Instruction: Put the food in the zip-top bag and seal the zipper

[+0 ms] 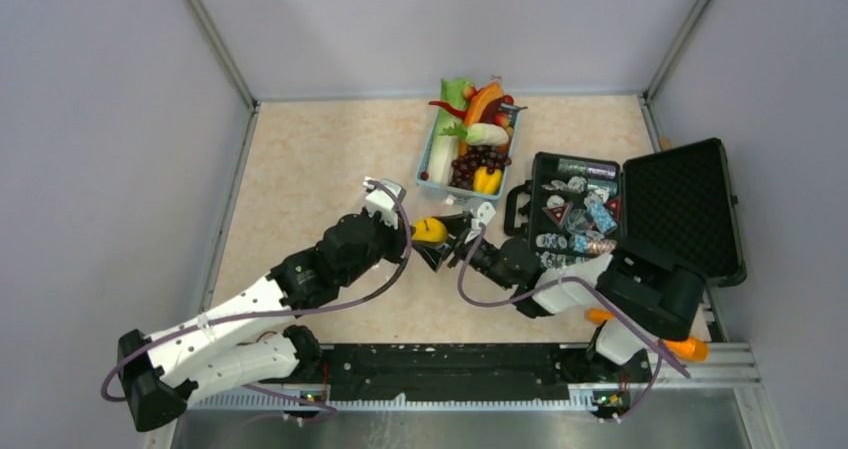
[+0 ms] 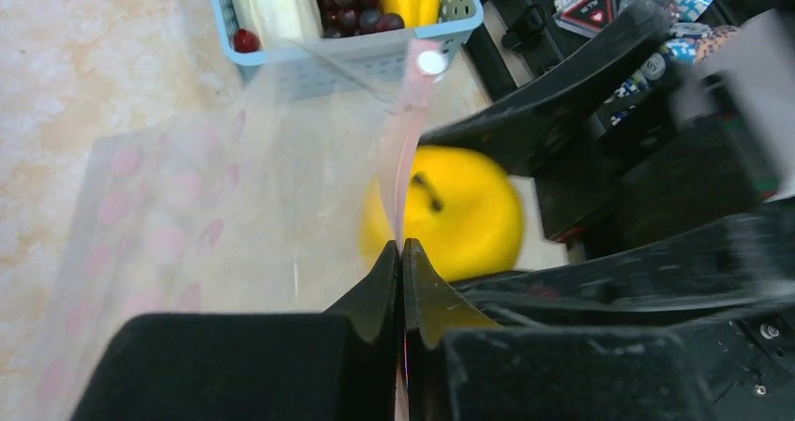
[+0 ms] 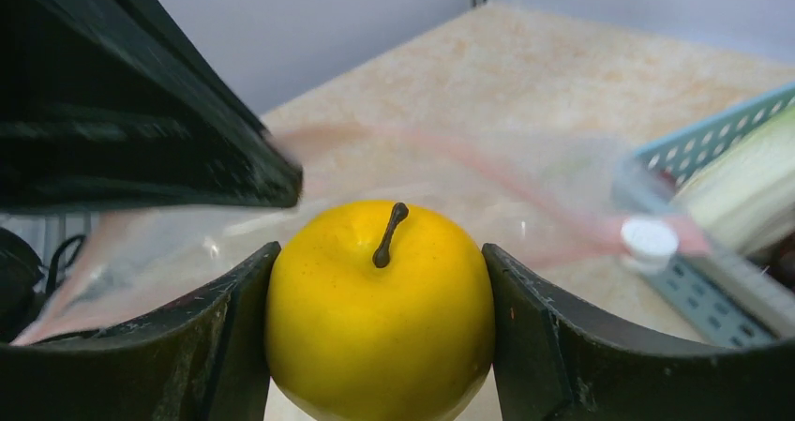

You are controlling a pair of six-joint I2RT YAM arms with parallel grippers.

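Note:
A pink-dotted clear zip top bag [image 2: 169, 224] hangs from my left gripper, which is shut on its edge. The bag also shows behind the fruit in the right wrist view. A round yellow fruit [image 1: 429, 228] [image 3: 380, 332] with a dark stem sits between the fingertips of my right gripper, touching both, at the bag's mouth beside the left gripper. Whether the fruit is inside the bag is unclear.
A blue basket [image 1: 430, 184] of fruit and vegetables stands behind the grippers. An open black case [image 1: 680, 204] with small items lies at the right, near an orange object [image 1: 686, 348]. The table's left part is clear.

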